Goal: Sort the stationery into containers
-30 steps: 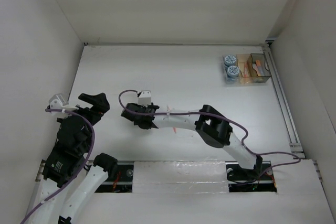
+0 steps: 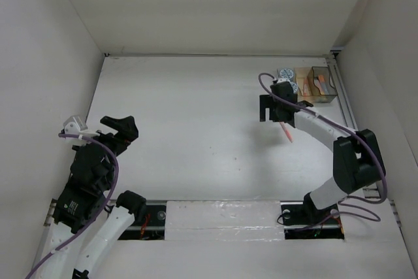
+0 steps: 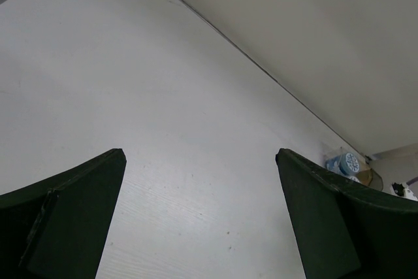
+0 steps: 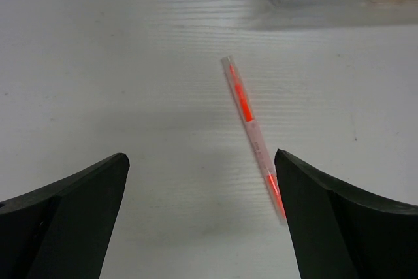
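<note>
An orange-red pen with a pale middle (image 4: pixel 255 136) shows in the right wrist view between the widely parted fingers of my right gripper, which is open. The pen's lower end reaches the edge of the right finger; whether they touch, I cannot tell. Seen from the top, the pen (image 2: pixel 287 135) is partly hidden by that gripper. The clear container group (image 2: pixel 307 100) stands at the far right; its right compartment holds an orange item (image 2: pixel 322 80). My left gripper is open and empty, well away at the left.
Round blue-and-white tubs (image 2: pixel 285 73) fill the left part of the container group, partly behind the right arm. A purple cable (image 2: pixel 326 121) runs along the right arm. The right rail (image 2: pixel 346 96) borders the containers. Left and middle table areas are clear.
My right arm has swept right across the table towards the containers. The pen also shows farther right than before. The left arm has stayed in place.
</note>
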